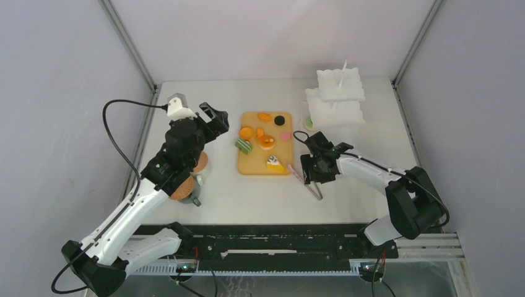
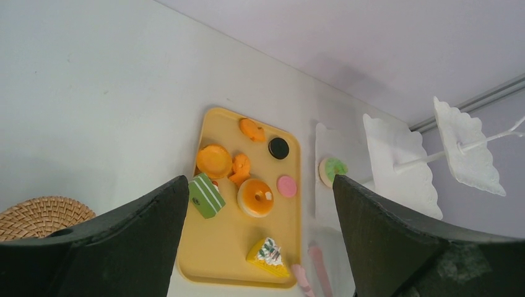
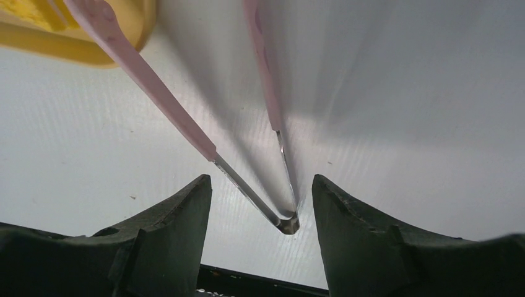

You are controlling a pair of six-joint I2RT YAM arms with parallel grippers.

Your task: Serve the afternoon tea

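Observation:
A yellow tray [image 1: 252, 164] holds several toy treats, including a donut [image 2: 244, 199], a green striped piece [image 1: 243, 146], a cake wedge [image 1: 275, 165] and a pink disc [image 2: 286, 186]. Pink-handled metal tongs [image 3: 163, 100] lie right of the tray's lower corner, with my open right gripper over their bent end, nothing held. My left gripper hangs open above the left side of the table, empty. A white tiered stand [image 1: 337, 83] stands at the back right, with a green-topped piece [image 2: 334, 170] on its lowest tier.
Two cups with woven lids [image 1: 181, 189] stand at the left, under my left arm. The front middle and back left of the table are clear. Walls border the table at the back and both sides.

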